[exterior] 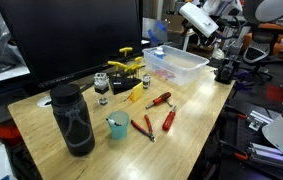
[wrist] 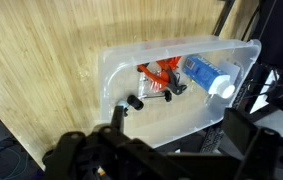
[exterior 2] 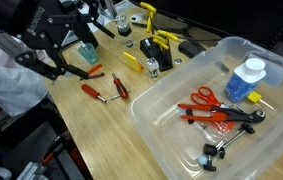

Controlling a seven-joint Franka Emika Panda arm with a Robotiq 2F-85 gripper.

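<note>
My gripper (exterior: 193,28) is open and hangs high at the right end of the table, near the clear plastic bin (exterior: 178,75). In the wrist view the open gripper looks down on this bin, nothing between its fingers. Inside the bin lie a white bottle with a blue label (exterior 2: 245,78), red-handled scissors (exterior 2: 203,98), red-and-black pliers (exterior 2: 226,116), a small yellow piece (exterior 2: 253,97) and some small dark items (exterior 2: 209,153).
Left of the bin, the table holds a black cylinder (exterior: 73,120), a teal cup (exterior: 118,125), red-handled tools (exterior: 169,119), a yellow tool (exterior: 135,93) and yellow T-handle hex keys (exterior: 126,66). A dark monitor (exterior: 71,40) stands behind; the front table area is bare.
</note>
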